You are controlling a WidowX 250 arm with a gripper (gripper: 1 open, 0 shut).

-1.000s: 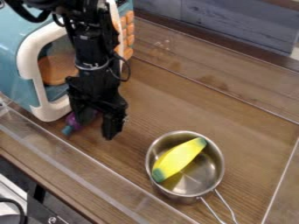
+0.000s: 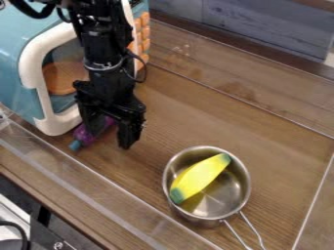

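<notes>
My black gripper [image 2: 109, 125] reaches down at the left, in front of a teal toy appliance with a white-framed opening [image 2: 51, 39]. A purple object [image 2: 86, 133] lies on the table just behind and under it, partly hidden. I cannot tell whether the fingers hold it. A silver pot [image 2: 232, 204] at the front right holds a yellow banana [image 2: 196, 179].
An orange-brown round item [image 2: 62, 76] sits inside the appliance. The wooden table [image 2: 248, 112] is otherwise clear at centre and right, with a wall at the back. A ledge edge runs along the front left.
The gripper has shifted slightly from one second ago, when it hid more of the purple object. The pot and banana are unchanged.
</notes>
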